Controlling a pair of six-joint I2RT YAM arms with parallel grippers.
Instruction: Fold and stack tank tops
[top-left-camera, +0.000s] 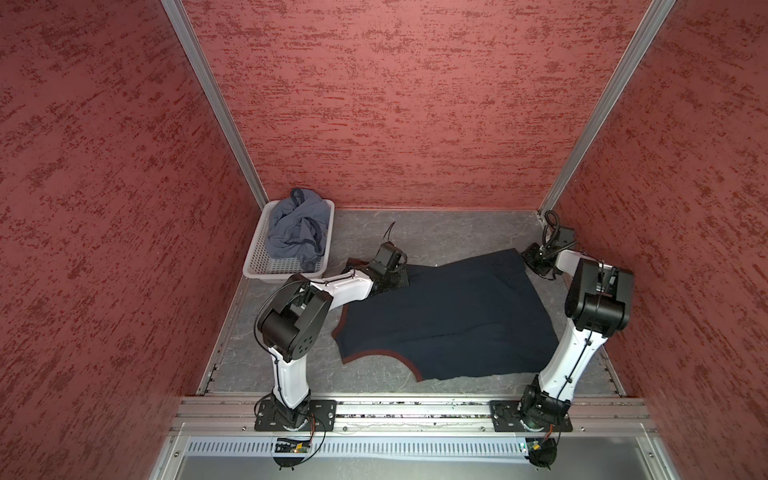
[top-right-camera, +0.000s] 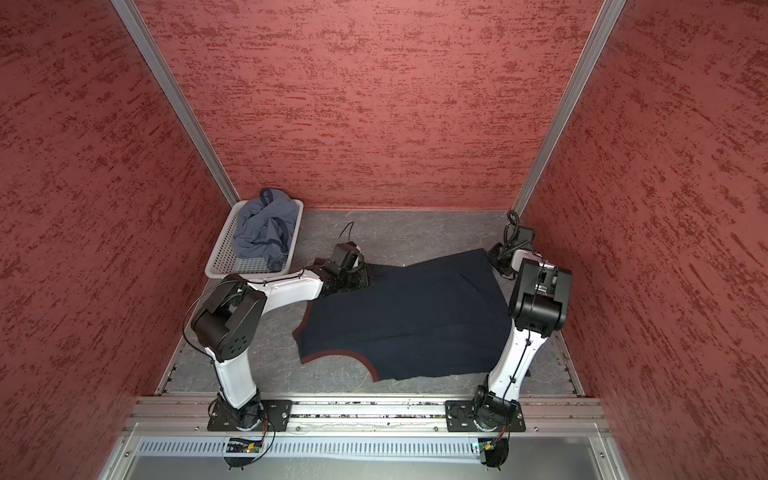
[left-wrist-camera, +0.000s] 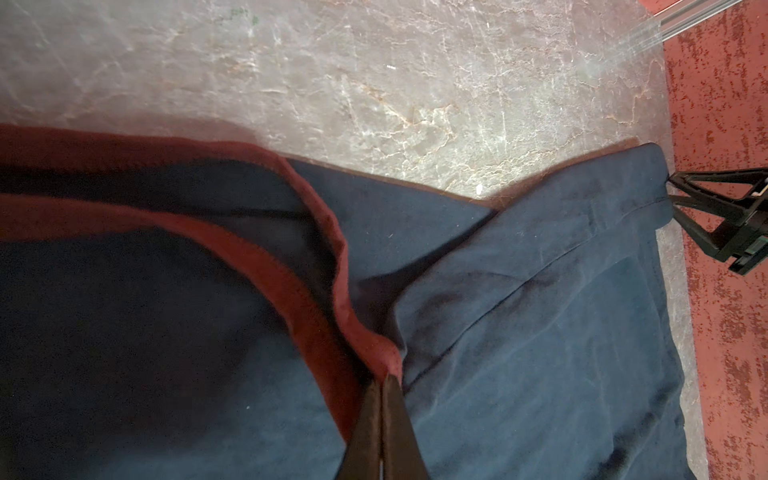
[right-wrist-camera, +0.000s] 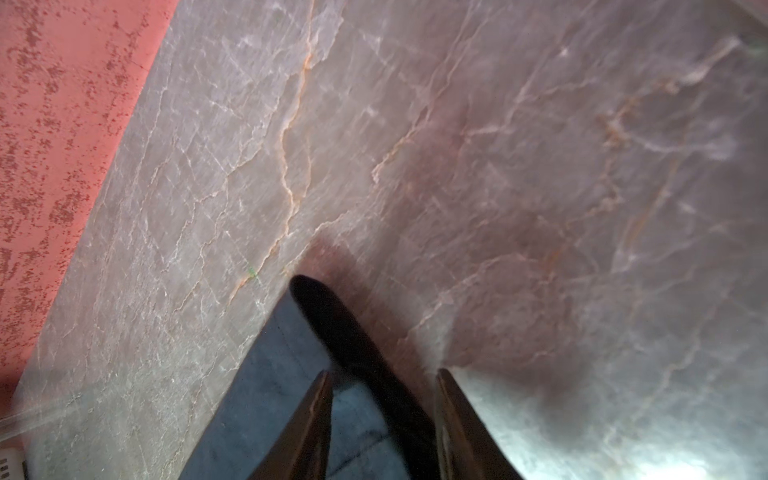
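A navy tank top (top-left-camera: 448, 320) with reddish-brown trim lies spread across the table. In the left wrist view, my left gripper is shut at the tank top's trim (left-wrist-camera: 340, 264), the fingertips pinching the edge of the reddish band. Folds of navy cloth run from there toward the right. My right gripper stands part open at the far right corner of the tank top (right-wrist-camera: 272, 376). In the right wrist view its fingers (right-wrist-camera: 308, 432) straddle the folded edge of that corner.
A white basket (top-left-camera: 254, 260) at the back left holds a crumpled blue-grey garment (top-left-camera: 300, 228). Bare grey table (top-left-camera: 464, 228) shows behind the tank top. The red right wall (top-left-camera: 664, 240) is close beside my right arm.
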